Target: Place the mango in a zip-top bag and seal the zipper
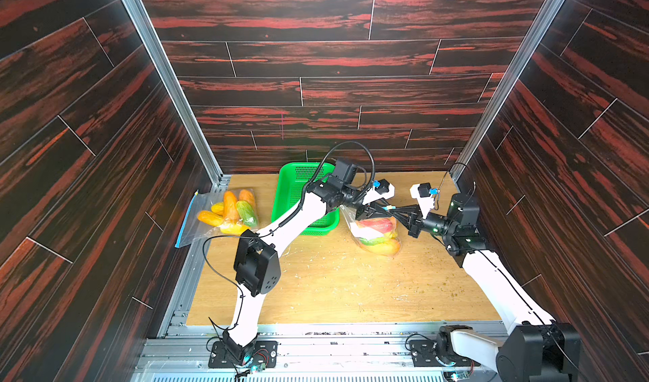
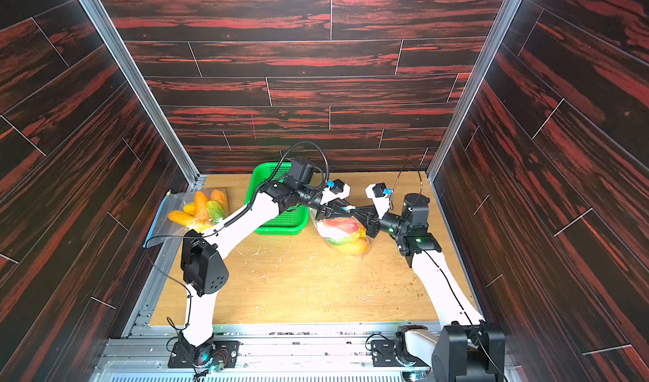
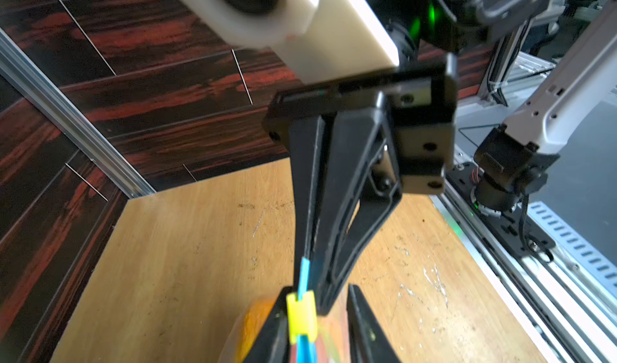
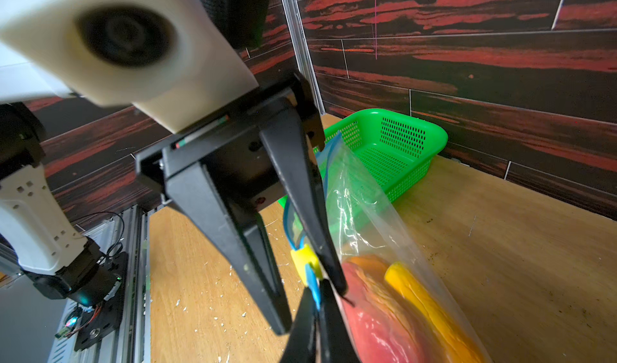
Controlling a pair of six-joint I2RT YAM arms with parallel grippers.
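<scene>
A clear zip bag [image 1: 380, 246] holding a red mango [image 4: 379, 311] and other yellow, orange and green fruit rests below both grippers, right of centre. Its blue zip strip carries a yellow slider [image 3: 301, 318]. Fingers of my left gripper stand partly apart on either side of the slider, which sits close to one of them; whether they grip it is unclear. My right gripper is shut on the blue zip strip just beside the slider, its tips almost meeting the left gripper's. Most of the zip line is hidden by the grippers.
Behind the left arm stands an empty-looking green basket [image 4: 398, 151]. At the far left lies another clear bag of fruit [image 1: 230, 209], its blue strip toward the wall. The front of the wooden table [image 1: 351, 290] is clear.
</scene>
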